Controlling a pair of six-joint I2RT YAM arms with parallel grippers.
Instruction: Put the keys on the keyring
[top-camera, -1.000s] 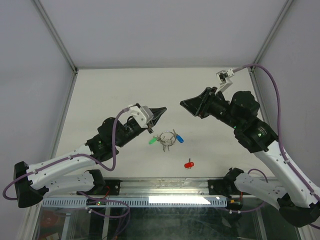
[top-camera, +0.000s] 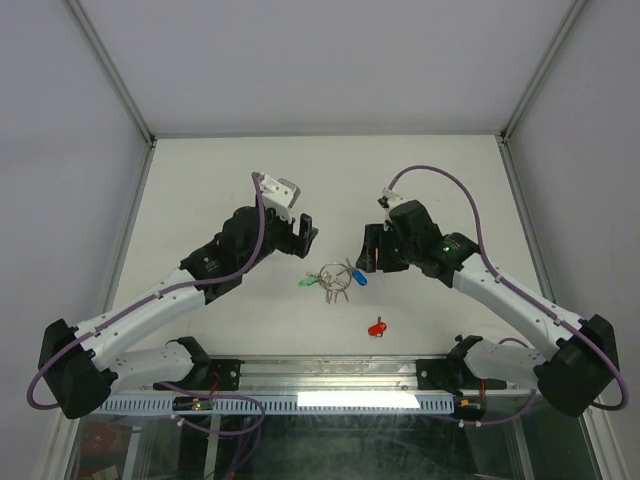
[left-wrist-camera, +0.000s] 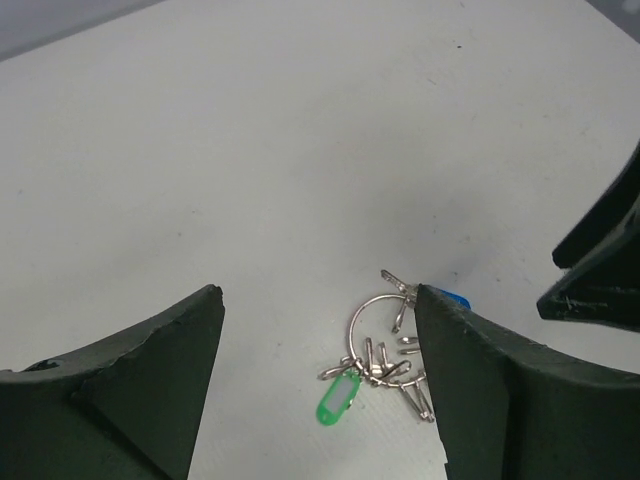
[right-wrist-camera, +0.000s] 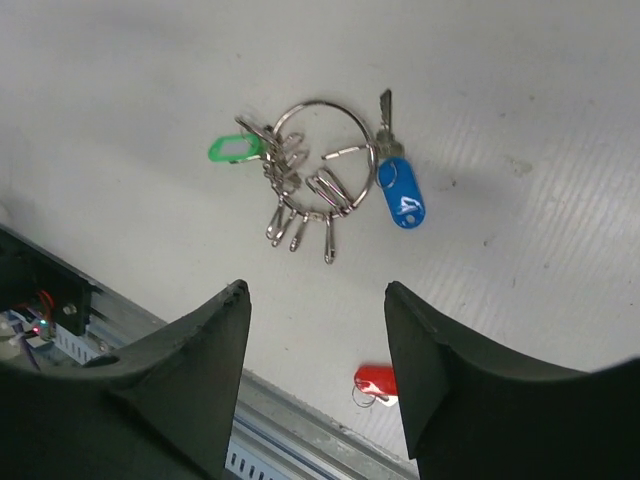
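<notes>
The silver keyring (top-camera: 335, 276) lies flat on the white table with several small clasps around it. A green-tagged key (right-wrist-camera: 235, 148) is at its left side. The blue-tagged key (right-wrist-camera: 402, 192) touches or lies close against its right side; whether it is hooked on, I cannot tell. Apart from the ring, nearer the front edge, is a red-tagged key (top-camera: 377, 327), partly hidden by a finger in the right wrist view. My left gripper hovers behind and left of the ring, fingers apart and empty. My right gripper is above the table right of the ring, open and empty.
Both grippers face each other across the ring with a modest gap. A metal rail (top-camera: 318, 372) runs along the table's front edge. The back of the white table (top-camera: 330, 170) is clear.
Both arms have come down toward the table. The right gripper has swung from a slanted pose to a more downward one, and the left has turned downward too. The keys and ring have not moved.
</notes>
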